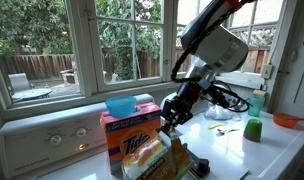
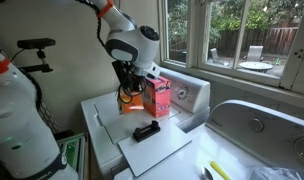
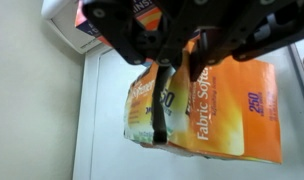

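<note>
A yellow-orange fabric softener box [image 3: 232,110] is pinched in my gripper, whose dark fingers are shut on its upper part. Exterior view 1 shows the same softener box [image 1: 150,160] tilted in front of the orange Tide box [image 1: 132,128], with my gripper [image 1: 170,128] at its upper right. From the other side, the softener box [image 2: 132,103] appears as a small orange patch beside the Tide box [image 2: 158,96]. Whether its lower edge touches the white surface is hard to tell.
A blue bowl [image 1: 121,106] sits on top of the Tide box. A black object [image 2: 146,131] lies on the white machine top near the arm. Farther right stand a green cup [image 1: 253,130] and an orange pan [image 1: 286,120]. The white top [image 2: 167,148] has bare room in front.
</note>
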